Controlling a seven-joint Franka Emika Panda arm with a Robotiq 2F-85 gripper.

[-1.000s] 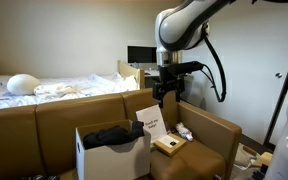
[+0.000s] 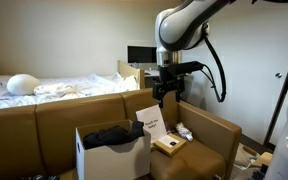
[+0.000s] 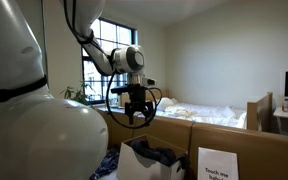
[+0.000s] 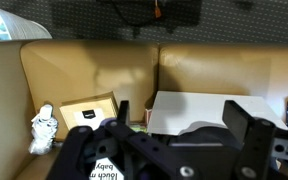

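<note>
My gripper hangs in the air above the brown sofa, its two fingers spread wide in the wrist view with no object seen between them. In exterior view 1, the gripper [image 2: 168, 98] is over the area of a white box [image 2: 114, 160] and a printed white sign [image 2: 152, 122]. Dark cloth [image 2: 112, 135] fills the box top. A shallow tan box [image 2: 169, 144] lies on the seat right of the sign. Beyond it is a crumpled white item [image 2: 184, 131]. In the wrist view, the tan box [image 4: 88, 111] shows left of the gripper; the hand covers part of the white box [image 4: 199, 108].
The sofa's backrest [image 2: 69, 130] runs behind these things, and its armrest [image 2: 209, 128] closes off the right side. Behind the sofa is a bed [image 2: 64, 86] with white bedding. Bare seat shows in front of the tan box.
</note>
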